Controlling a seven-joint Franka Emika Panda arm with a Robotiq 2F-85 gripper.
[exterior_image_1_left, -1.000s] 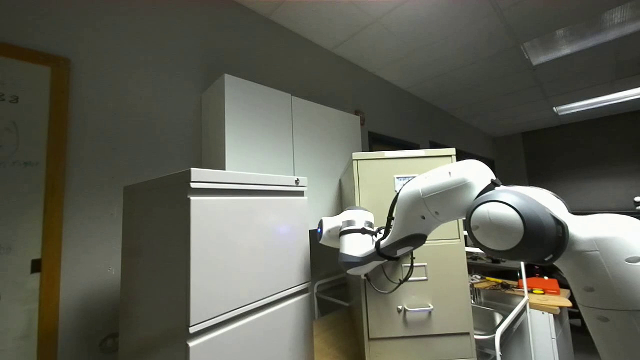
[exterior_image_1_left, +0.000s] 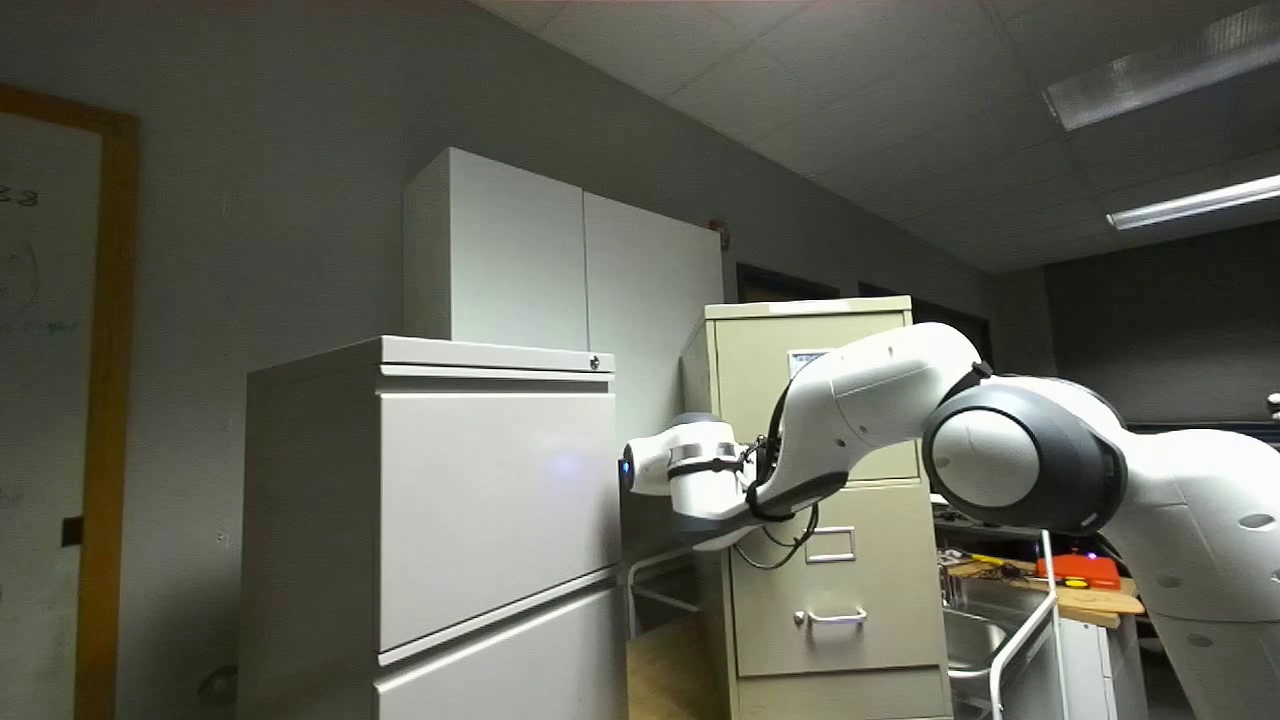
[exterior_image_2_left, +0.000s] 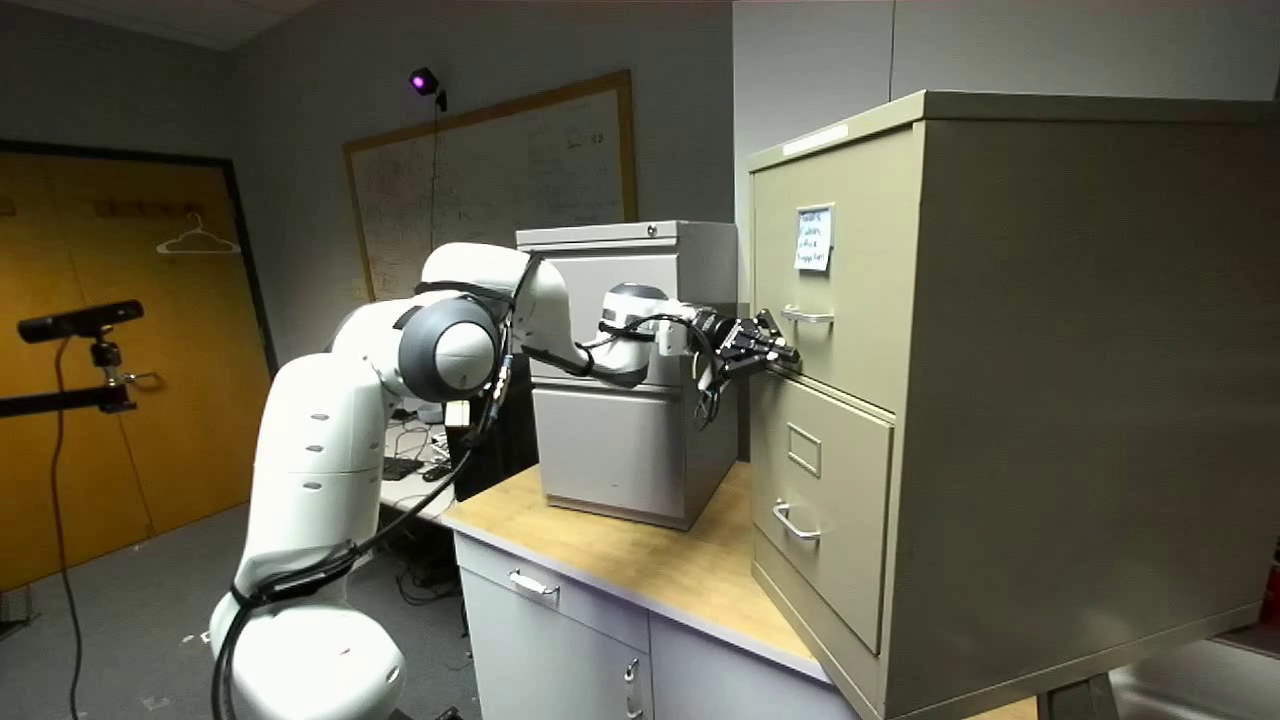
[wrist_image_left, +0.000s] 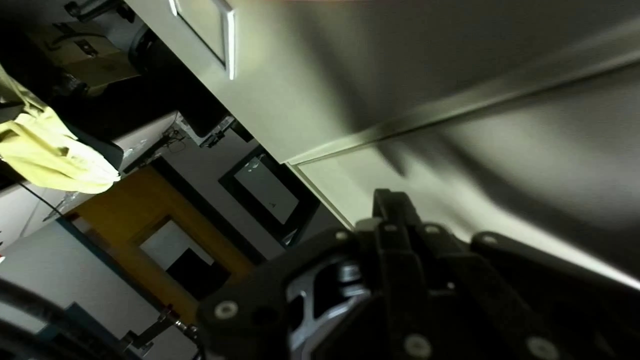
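Note:
The tan filing cabinet (exterior_image_2_left: 1020, 360) has its upper and lower drawers closed. Its upper drawer (exterior_image_2_left: 858, 282) carries a paper label and a metal handle (exterior_image_2_left: 809, 316); the lower one has a similar handle (exterior_image_2_left: 795, 523). At the front of the upper drawer, a little below and left of its handle, is my gripper (exterior_image_2_left: 786, 353). Whether it touches the metal I cannot tell. In the wrist view the dark fingers (wrist_image_left: 393, 210) are together, with nothing visible between them, close to the cabinet face (wrist_image_left: 264, 102). The arm hides the gripper in exterior view 1.
Left of the tan cabinet stands a grey two-drawer cabinet (exterior_image_2_left: 618, 444), close to my wrist. Both rest on a wood-topped counter (exterior_image_2_left: 540, 510). A sink (exterior_image_1_left: 972, 638) and a red case (exterior_image_1_left: 1086, 568) lie beyond the tan cabinet.
In exterior view 1 my arm and wrist have shifted slightly left, toward the grey cabinet. The cabinets look the same, with their visible drawers still closed.

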